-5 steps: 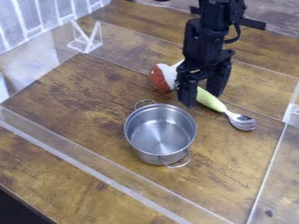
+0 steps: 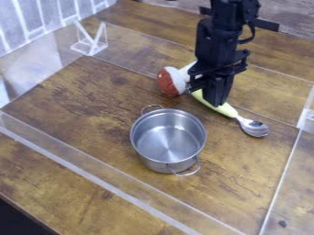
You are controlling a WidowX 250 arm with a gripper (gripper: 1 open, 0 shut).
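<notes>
My black gripper (image 2: 211,89) hangs over the middle right, low above a pale yellow-green object (image 2: 223,110) that lies on the wooden table. A silver spoon (image 2: 254,127) lies at the lower right end of that object. The fingers are close together, with nothing visible between them. Just left of the gripper is a red-and-white object (image 2: 173,83), partly hidden behind it. A steel pot (image 2: 168,138) with two handles stands in front, lower left of the gripper.
A clear plastic barrier (image 2: 92,39) runs along the back left, and clear edging borders the work area. The left half of the table (image 2: 80,101) is bare.
My gripper has shifted slightly right and its fingertips have drawn together over the last second. The pot, spoon and other objects look essentially unmoved.
</notes>
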